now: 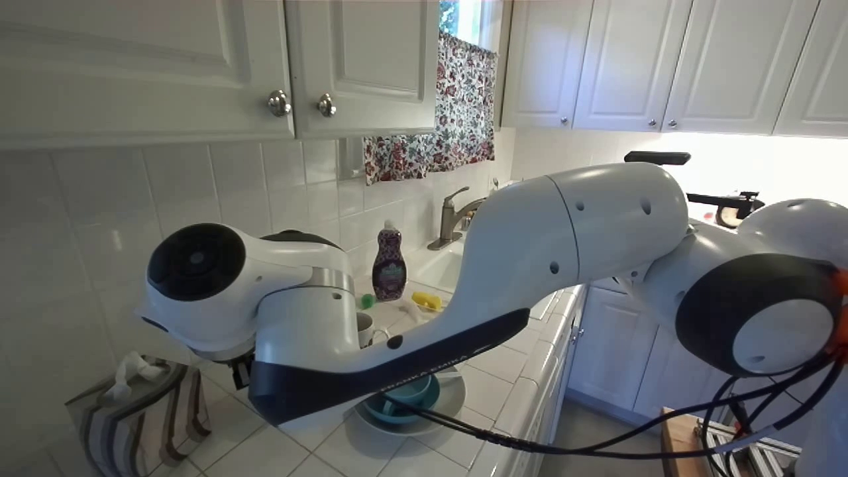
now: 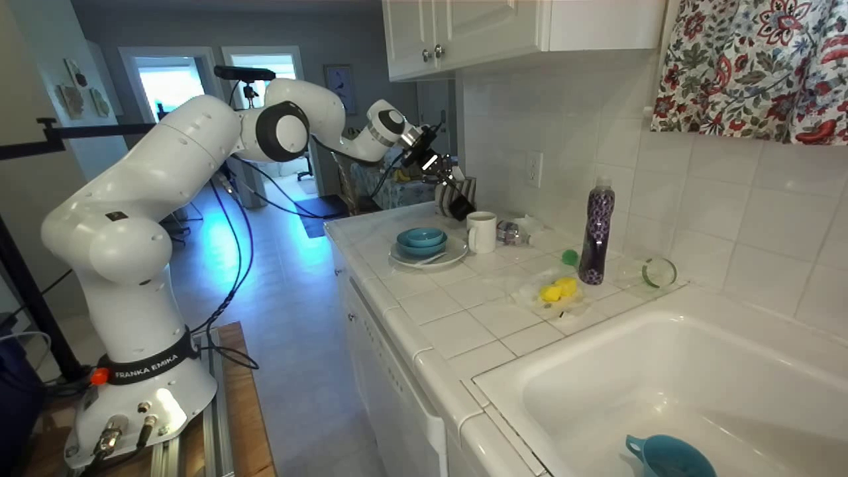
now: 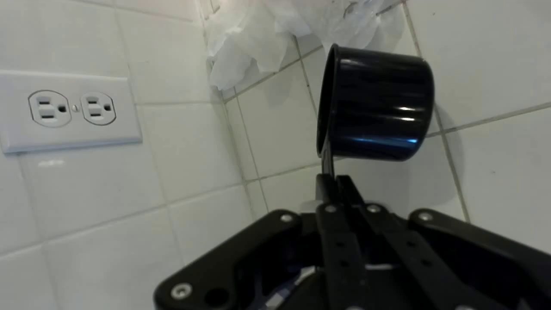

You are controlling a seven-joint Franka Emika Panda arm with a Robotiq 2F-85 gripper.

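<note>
A glossy black cup (image 3: 379, 103) hangs at the fingertips of my gripper in the wrist view. The gripper is shut on its thin handle or rim edge; which of the two is hard to tell. The cup lies tilted on its side, mouth to the left, over the white tiles. In exterior view 2 the same black cup (image 2: 461, 207) is just behind the white mug (image 2: 481, 231), below my gripper (image 2: 446, 181). The arm hides the cup in exterior view 1.
Blue bowls (image 2: 423, 241) sit on a plate (image 2: 454, 256) near the mug. A striped tissue box (image 1: 142, 417), a purple soap bottle (image 2: 596, 230) and yellow pieces (image 2: 558, 289) share the counter. The sink (image 2: 699, 334) holds a blue cup (image 2: 676, 457). A wall outlet (image 3: 72, 109) is close by.
</note>
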